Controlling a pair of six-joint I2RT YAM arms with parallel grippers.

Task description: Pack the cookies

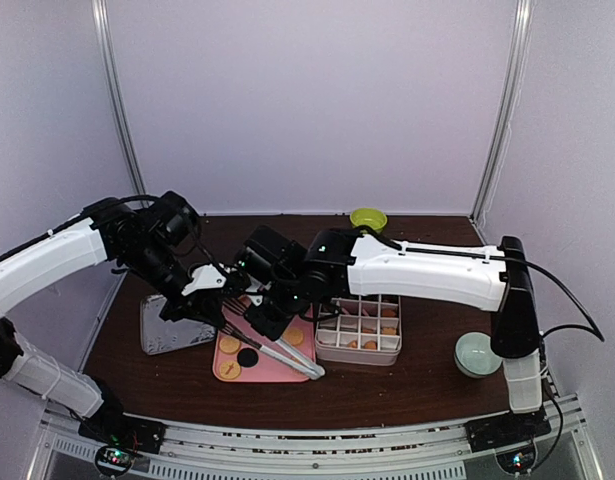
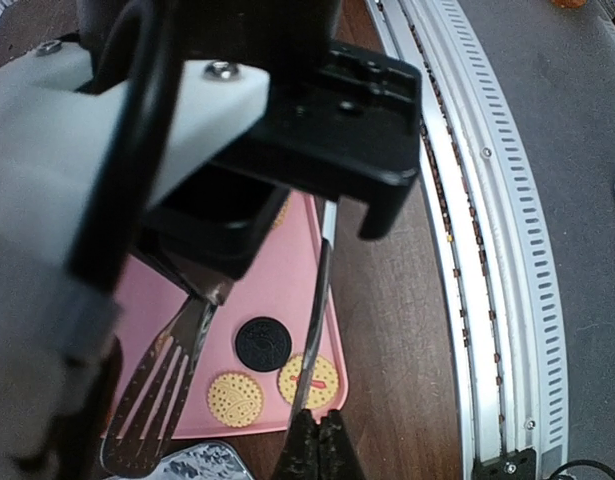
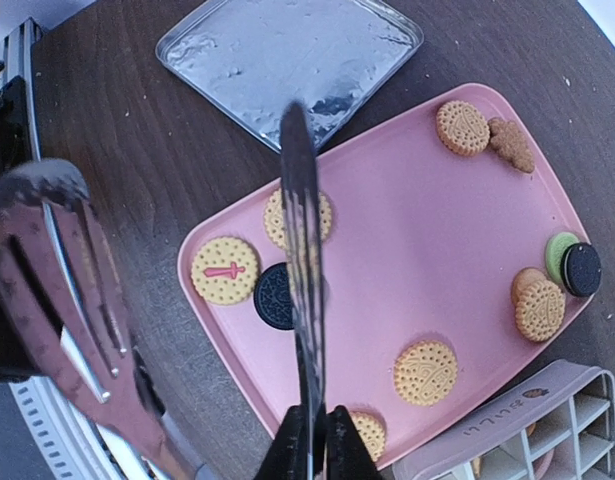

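A pair of metal tongs with slotted heads spans the pink tray, its white handle end toward the front. My right gripper is shut on one arm of these tongs, and the other slotted head spreads off to the left. Close by the tongs' tips, my left gripper is shut with nothing visible between its fingers. On the tray lie a black cookie, a round cookie with a red sword, a plain round cookie and several others. Right of the tray stands the divided box, with some cookies in its compartments.
A metal tray lies left of the pink one. At the back is a green bowl, and a pale bowl sits at the right. Both arms crowd close together above the pink tray; the front right table has a pale bowl on it.
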